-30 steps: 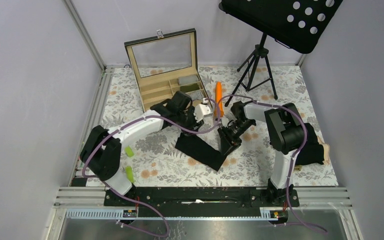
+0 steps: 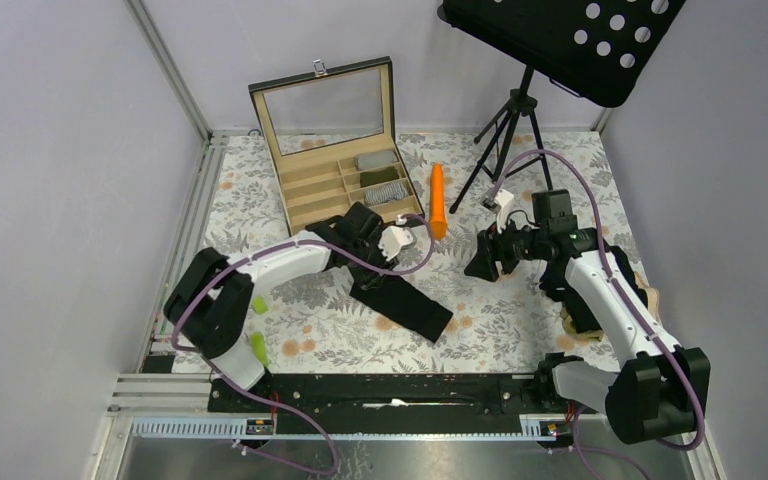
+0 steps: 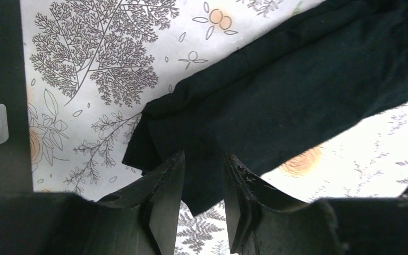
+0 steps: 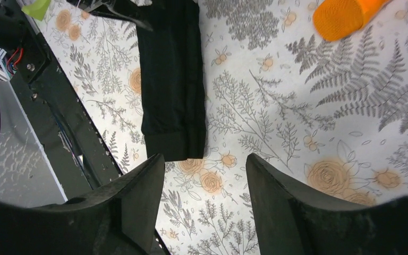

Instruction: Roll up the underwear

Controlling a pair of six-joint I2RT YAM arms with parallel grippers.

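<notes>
Black underwear (image 2: pixel 408 308) lies as a flattened, folded strip on the patterned mat, with a fold across one end in the right wrist view (image 4: pixel 172 85). My left gripper (image 2: pixel 380 262) is over its upper-left end; in the left wrist view the fingertips (image 3: pixel 176 162) sit above the cloth, part open, and whether they touch it cannot be told. My right gripper (image 2: pixel 485 258) is raised right of the cloth, open, with bare mat between its fingers in the right wrist view.
A wooden compartment box (image 2: pixel 315 195) with several rolled items stands at the back. An orange object (image 2: pixel 437 200) lies right of it. A black stand (image 2: pixel 510 110) stands behind. Dark clothing (image 2: pixel 580 310) is piled at the right.
My right arm has pulled back from the cloth toward the right and swung outward. My left gripper has shifted slightly left and down over the cloth's end.
</notes>
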